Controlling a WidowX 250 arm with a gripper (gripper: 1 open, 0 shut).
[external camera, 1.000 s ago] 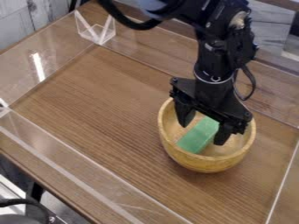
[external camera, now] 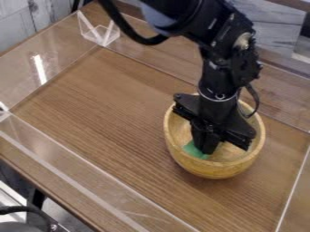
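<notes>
My black gripper (external camera: 209,136) is down inside the round tan bowl (external camera: 223,165) on the right side of the wooden table, its fingertips close together over a green object (external camera: 194,149). Most of the green object is hidden behind the fingers, so whether anything is held between them cannot be seen.
The wooden tabletop (external camera: 91,122) is clear to the left and in front of the bowl. A clear plastic piece (external camera: 100,29) stands at the back left edge. A dark cable runs at the lower left, off the table.
My fingers have come together and lower over the green object, which is now mostly covered; earlier they stood apart with the green object showing between them.
</notes>
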